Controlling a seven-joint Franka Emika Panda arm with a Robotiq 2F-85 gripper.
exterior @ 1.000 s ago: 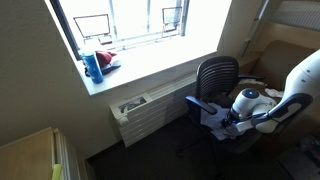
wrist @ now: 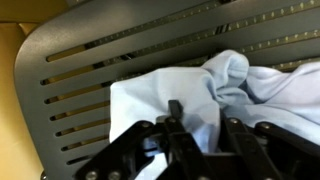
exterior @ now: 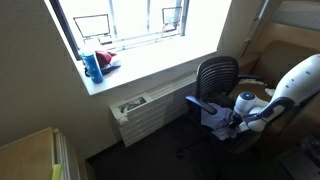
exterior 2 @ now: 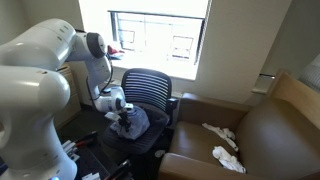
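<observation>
A pale light blue cloth [wrist: 190, 90] lies crumpled on the black office chair, against its slatted backrest [wrist: 90, 75]. In the wrist view my gripper is down at the cloth, its dark fingers [wrist: 175, 108] apart with folds of fabric between and under them. From the first exterior view, the gripper [exterior: 237, 125] is low over the seat, beside the cloth [exterior: 214, 118]. The second exterior view shows the cloth [exterior 2: 136, 124] in front of the chair back [exterior 2: 147, 88]. Whether the fingers press on the fabric is hard to see.
A brown sofa [exterior 2: 195, 115] stands right of the chair, with white cloths [exterior 2: 228, 158] on it. Behind are a heater [exterior: 150, 112] and a windowsill holding a blue bottle [exterior: 92, 67]. The chair's armrest [exterior: 200, 103] is close to the cloth.
The arm's white link has shifted slightly in the first exterior view, while the gripper stays low at the chair seat. The chair has not visibly moved.
</observation>
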